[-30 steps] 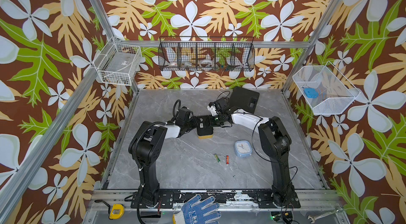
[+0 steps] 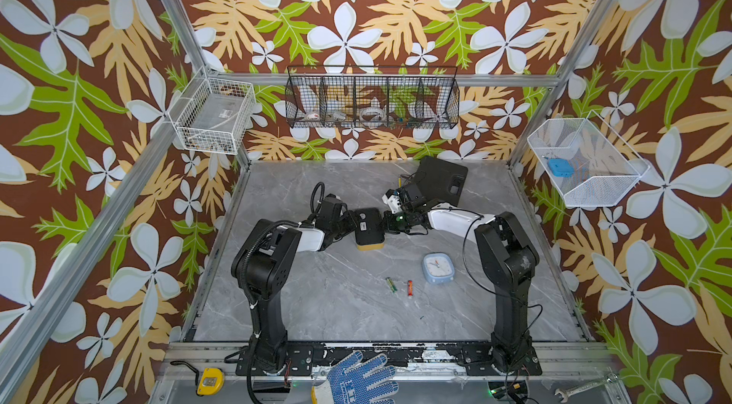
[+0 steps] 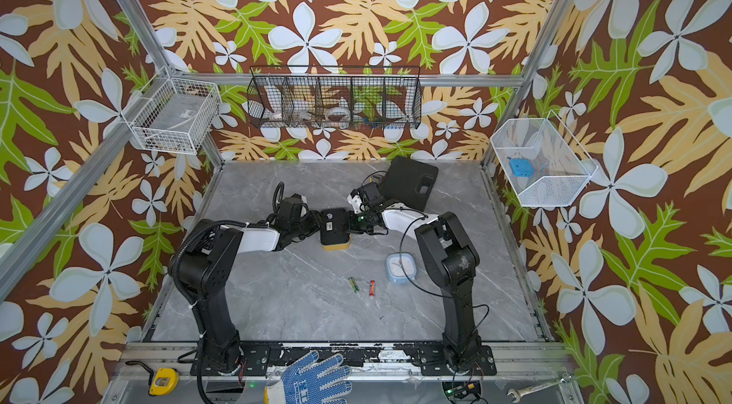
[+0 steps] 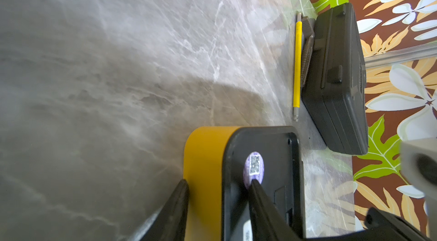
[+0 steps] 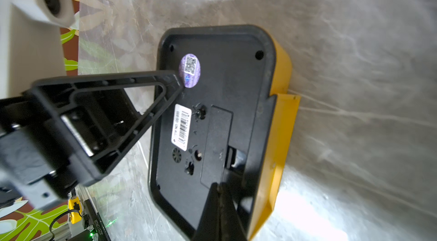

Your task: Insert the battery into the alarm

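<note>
The alarm has a black back (image 5: 223,68) and yellow sides (image 4: 204,159), its back facing my right gripper. My left gripper is shut on the alarm's edge, one finger on the yellow side and the other over the black back. In its back, the rectangular battery cover (image 5: 216,145) sits flush, beside a small notch (image 5: 236,159). My right gripper is shut with nothing between its fingers, tips at the cover's lower end; whether they touch cannot be told. A green battery (image 2: 391,284) and a red battery (image 2: 410,288) lie on the table.
A blue clock (image 2: 438,267) lies right of the batteries. Behind the right arm is a black case (image 2: 443,177), with a yellow screwdriver-like tool (image 4: 297,63) alongside it. Free table lies in front of the alarm and along the left side.
The right hand has shifted and tilted, so more of the alarm's yellow side shows. My right gripper closed at the battery cover, but its fingers came together without getting hold of it. The left gripper keeps its hold.
</note>
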